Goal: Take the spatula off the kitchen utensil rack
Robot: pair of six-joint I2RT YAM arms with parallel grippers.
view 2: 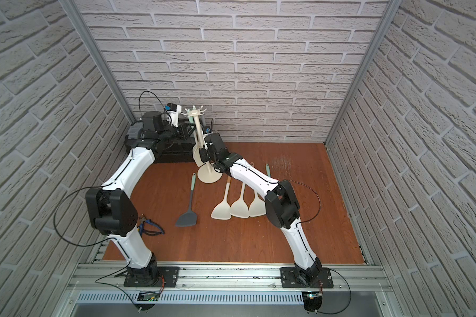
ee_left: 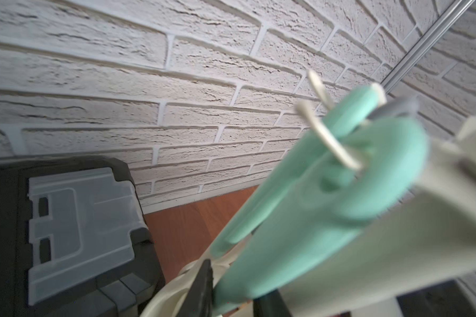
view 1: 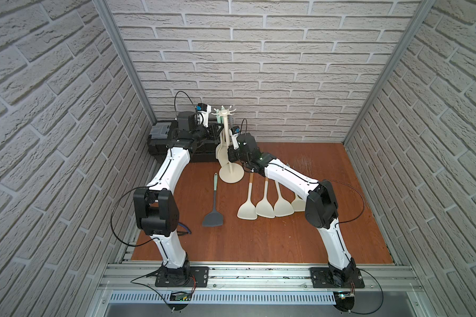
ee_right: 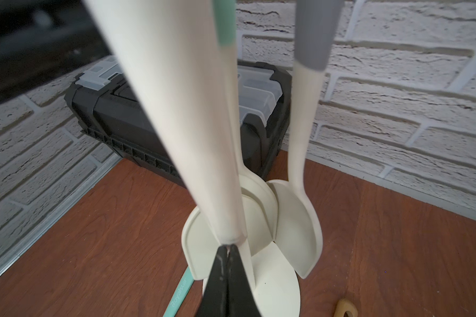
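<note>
The cream utensil rack [view 1: 231, 173] stands at back centre with utensils hung on it, including mint handles [ee_left: 291, 222], a grey handle [ee_right: 314, 37] and cream ladle heads [ee_right: 296, 227]. My left gripper is at the front mint handle, its fingers either side of it low in the left wrist view; whether they grip is unclear. My right gripper is shut at the rack's cream pole [ee_right: 174, 132], nothing visible between its fingers.
Several white spatulas [view 1: 265, 208] and a grey spatula [view 1: 213, 216] lie on the wooden surface. A black case [ee_right: 116, 121] stands behind the rack. The front middle is clear.
</note>
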